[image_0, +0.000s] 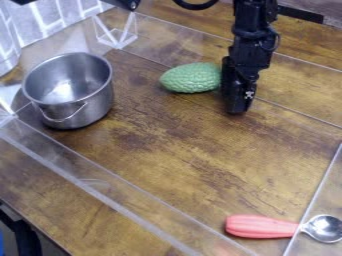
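Note:
A green, textured oblong vegetable (187, 78) lies on the wooden surface at the upper middle. My black gripper (235, 95) is down at its right end, touching or very close beside it. The fingers are dark and overlap, so whether they are open or shut is unclear.
A steel pot (67, 90) stands at the left. A pink-handled spoon (267, 225) lies at the bottom right. Clear plastic edges border the wooden surface (174, 160), whose middle is free.

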